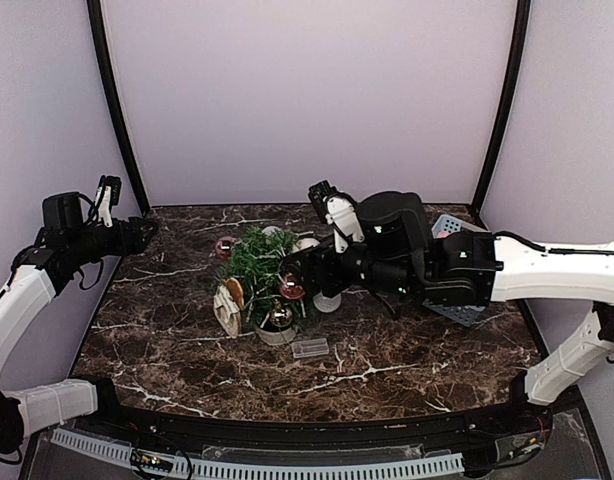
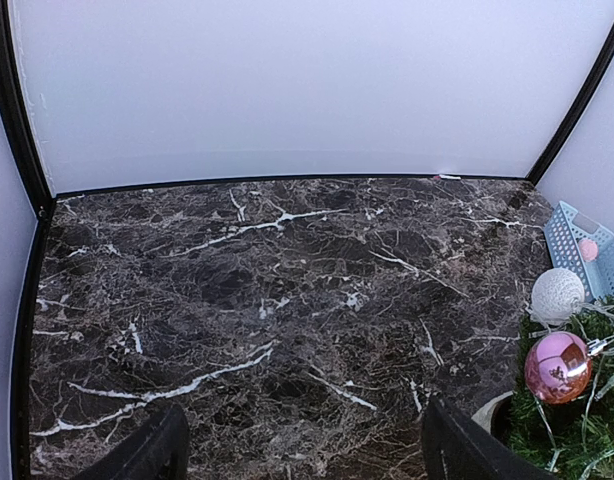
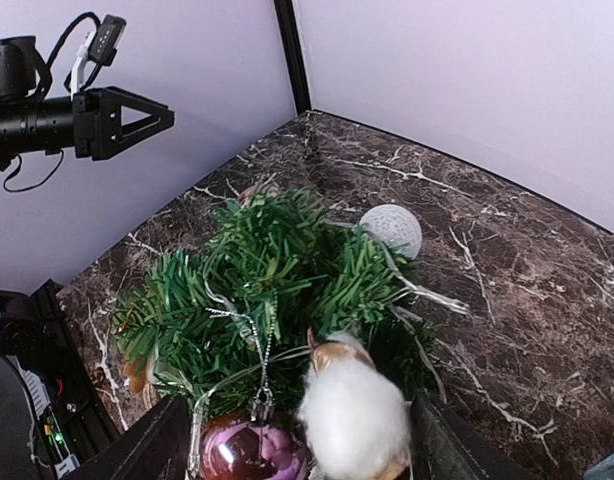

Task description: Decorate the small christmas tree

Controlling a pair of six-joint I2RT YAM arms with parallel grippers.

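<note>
The small christmas tree (image 1: 254,262) stands mid-table in a pot, hung with ornaments: a pink ball (image 2: 557,368), a white glittery ball (image 3: 390,230), a purple ball (image 3: 249,448) and a white fluffy ornament (image 3: 352,420). My right gripper (image 1: 307,265) stands open over the tree's right side, close to the fluffy ornament and purple ball. My left gripper (image 1: 139,232) hangs at the far left, away from the tree, open with nothing between its fingers.
A light blue plastic basket (image 2: 567,248) stands at the right, partly behind the right arm. A small clear plastic box (image 1: 310,348) lies in front of the tree. The table's left part is clear.
</note>
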